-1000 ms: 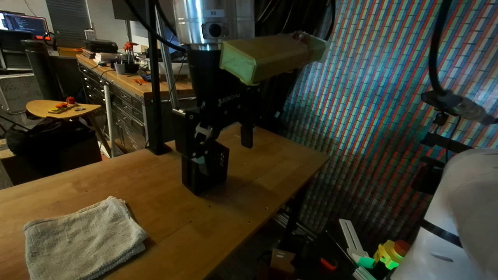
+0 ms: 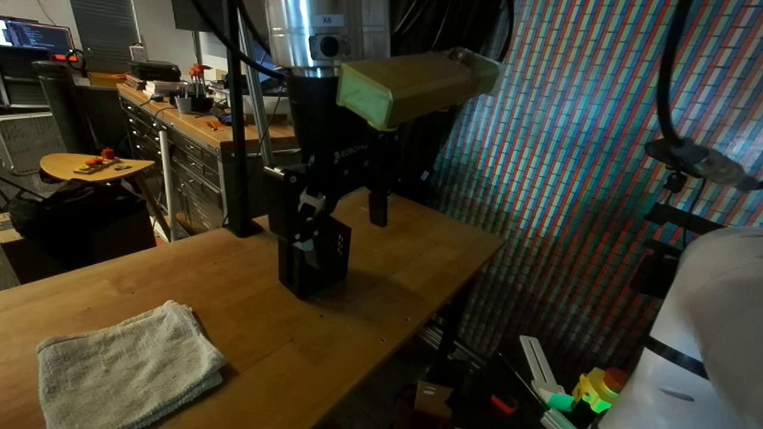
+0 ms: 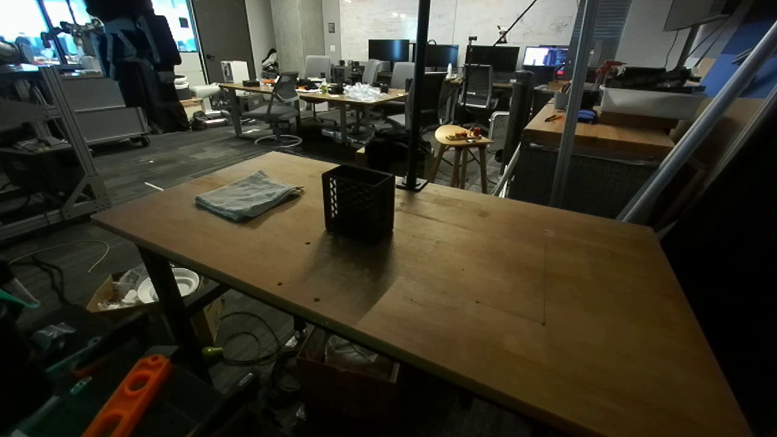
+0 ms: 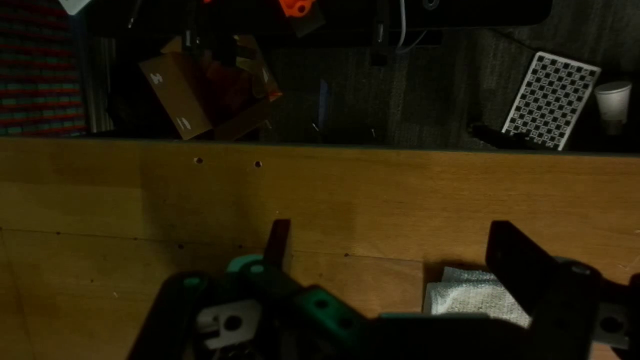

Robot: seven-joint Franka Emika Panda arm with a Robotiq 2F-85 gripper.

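My gripper (image 2: 334,214) is open, its two fingers wide apart. In the wrist view nothing lies between the fingertips of the gripper but bare tabletop below. A small black crate with perforated sides (image 3: 358,204) stands upright on the table. From exterior view 1 one finger overlaps the crate (image 2: 315,261) and hides part of it; whether they touch I cannot tell. A folded grey cloth (image 2: 129,364) lies flat on the table, apart from the crate. Part of the cloth (image 4: 474,297) shows behind the right finger in the wrist view.
The wooden table (image 3: 510,291) is bare over its near and right parts. A black post (image 3: 415,94) rises from its far edge, close to the crate. Beyond the table's edge, a cardboard box (image 4: 180,90) sits lower down.
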